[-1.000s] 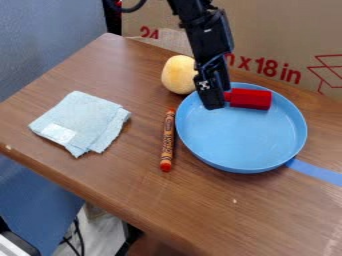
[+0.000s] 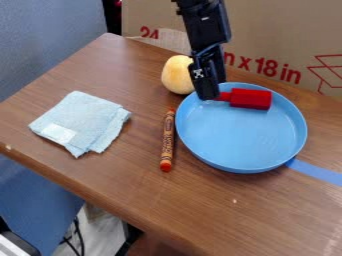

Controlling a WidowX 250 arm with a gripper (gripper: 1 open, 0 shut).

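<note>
My black gripper (image 2: 207,82) hangs low over the back left of a blue plate (image 2: 241,140), just left of a red block (image 2: 251,98) lying on the plate near its back rim. Whether the fingers are open or shut, or touch the block, I cannot tell from this view.
A yellow round object (image 2: 177,75) stands behind and left of the plate. A long brown-orange crayon-like stick (image 2: 168,140) lies left of it, and a folded light cloth (image 2: 80,122) farther left. A cardboard box (image 2: 287,45) closes off the back. The front of the table is clear.
My arm has shifted slightly left over the last second. The objects on the table look unchanged.
</note>
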